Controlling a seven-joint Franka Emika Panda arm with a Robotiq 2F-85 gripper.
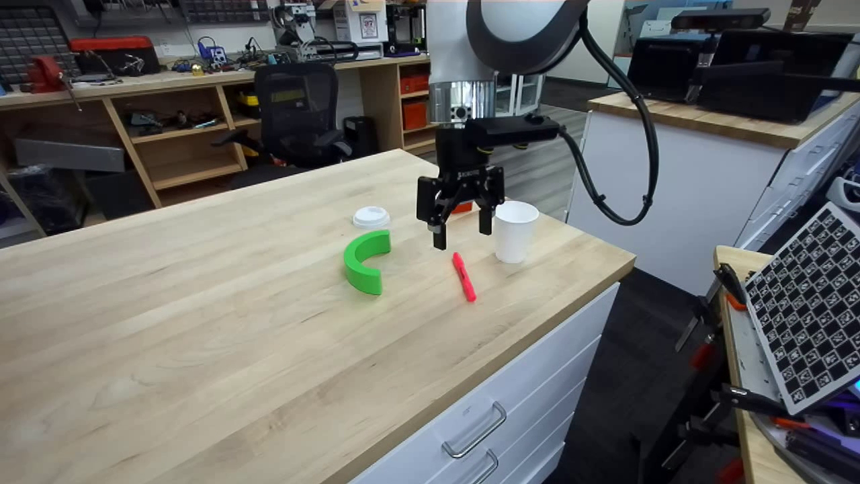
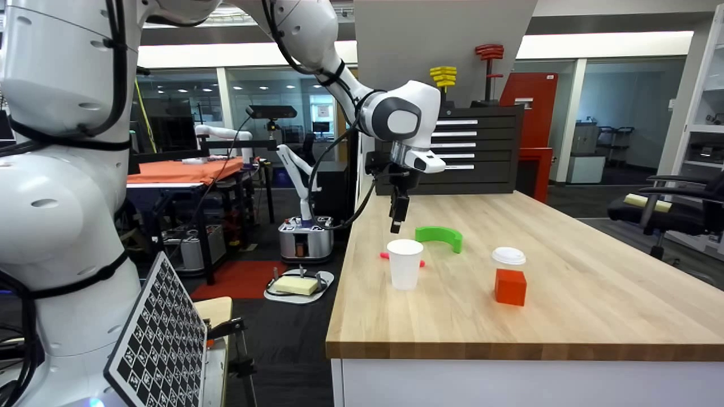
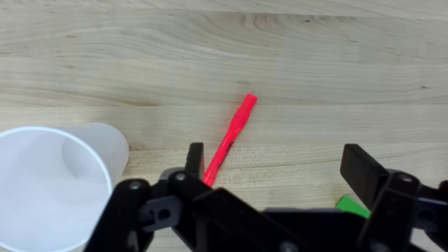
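My gripper [image 1: 461, 234] stands open above the table, its fingers wide apart and nothing between them. Below it, in the wrist view, a red marker [image 3: 232, 136] lies flat on the wood, its lower end hidden behind the left finger [image 3: 195, 159]. A white cup [image 3: 110, 145] stands upright to the left of that finger, its open mouth facing up. The green arc [image 1: 362, 263] rests on the table away from the marker; only one corner of it shows beside the right finger in the wrist view.
A red-orange cube [image 2: 510, 287] and a white lid [image 2: 509, 255] sit close together toward the table's other side. In exterior view 1 my gripper mostly hides the cube. The table edge [image 1: 556, 302] runs near the cup and marker. Much of the wooden top is bare.
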